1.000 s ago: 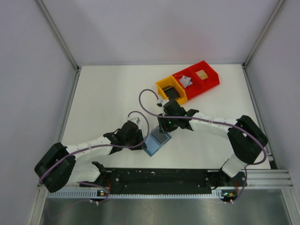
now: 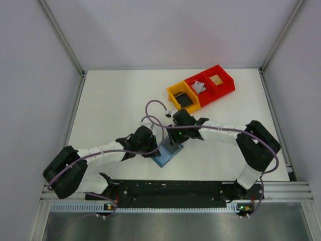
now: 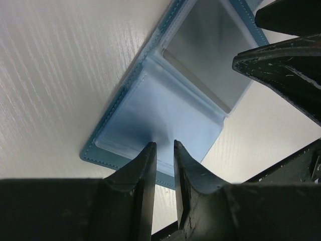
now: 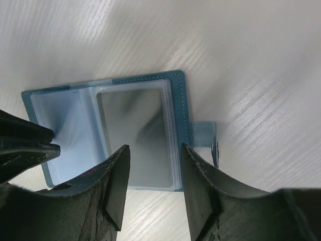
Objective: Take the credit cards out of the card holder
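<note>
The open blue card holder [image 2: 161, 157] lies flat and slantwise on the table, between my two grippers. Its clear pocket holds a grey card; the other half, a pale blue pocket [image 3: 160, 108], shows beside it in the left wrist view. My left gripper stands at the pale pocket's outer edge, fingers close together with the holder's margin showing between them; exactly what they pinch is hard to see. Over the grey card's outer edge, my right gripper is open, with nothing gripped.
A small strap [image 4: 203, 134] sticks out from the holder's edge. Behind it stand a yellow bin [image 2: 196, 106] holding a dark item, and a red two-part bin [image 2: 230, 90] with light items. The table's left and right sides are clear.
My left gripper has moved slightly to the right, over the holder's near half. My right gripper has shifted a little left and nearer. The holder has barely moved.
</note>
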